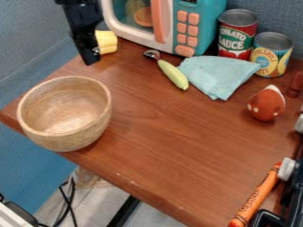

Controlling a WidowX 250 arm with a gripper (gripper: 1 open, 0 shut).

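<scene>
My gripper (pixel 88 49) hangs at the back left of the table, above and behind a wooden bowl (pixel 64 112). A yellow block-like object (pixel 105 42) is right beside its fingers, partly behind them; whether it is held is unclear. The fingers are dark, and their opening cannot be made out.
Along the back stand a toy microwave (pixel 158 19), a sauce can (pixel 236 35) and a yellow can (pixel 271 55). A spoon (pixel 151 54) with a yellow-green handle (pixel 174 74), blue cloth (pixel 219 75) and red egg-shaped toy (pixel 267 104) lie nearby. A crayon-like tube (pixel 260 195) lies front right. The table's centre is clear.
</scene>
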